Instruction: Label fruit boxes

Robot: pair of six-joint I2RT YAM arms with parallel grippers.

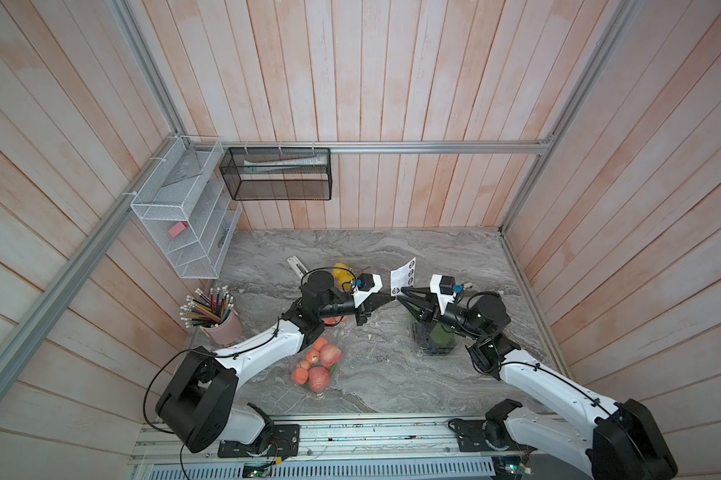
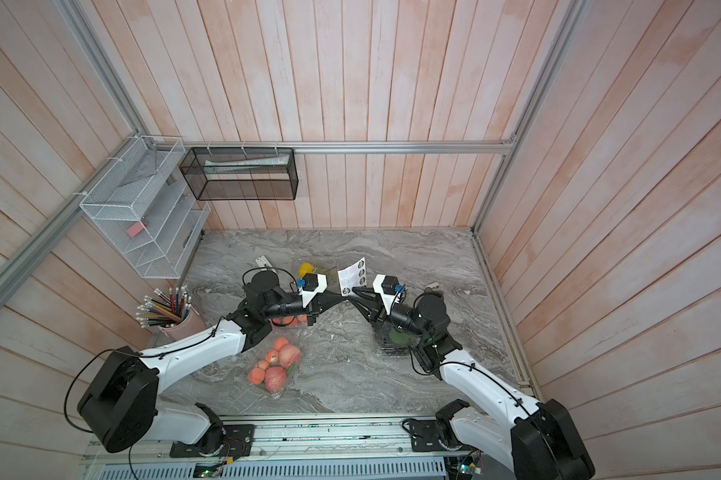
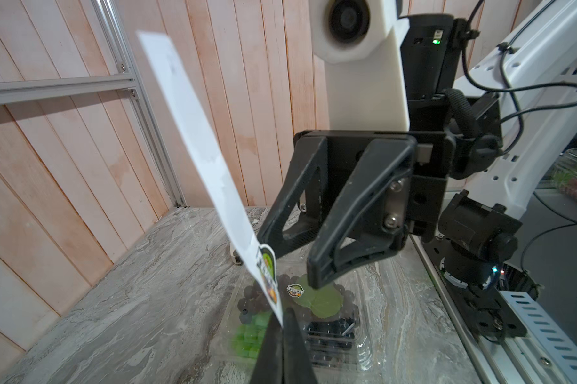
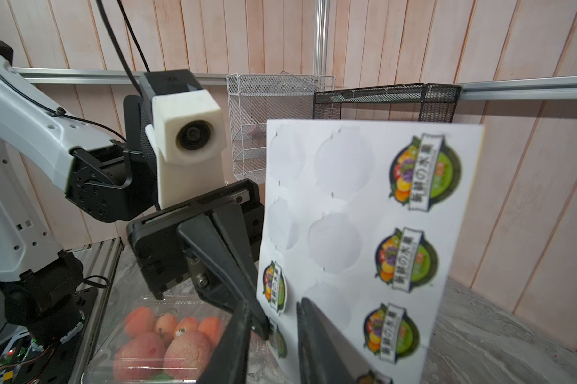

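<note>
My left gripper is shut on the edge of a white label sheet (image 4: pixel 342 153), which stands tilted above the table. Several round fruit labels (image 4: pixel 406 259) remain on the sheet, beside blank circles. One label (image 3: pixel 267 261) curls partly away from it in the left wrist view. My right gripper is part open at the sheet's lower edge, close to that label; contact is unclear. Below, a clear box (image 3: pixel 365 345) of dark and green fruit bears a label (image 3: pixel 295 290) on its lid. Another clear box (image 4: pixel 96 364) holds red and orange fruit.
A pink pot of pens (image 1: pixel 222 328) stands at left. White wire shelves (image 1: pixel 172 212) and a black mesh basket (image 1: pixel 276 188) hang at the back. Something yellow (image 1: pixel 342 273) lies behind the left arm. The front middle of the table is clear.
</note>
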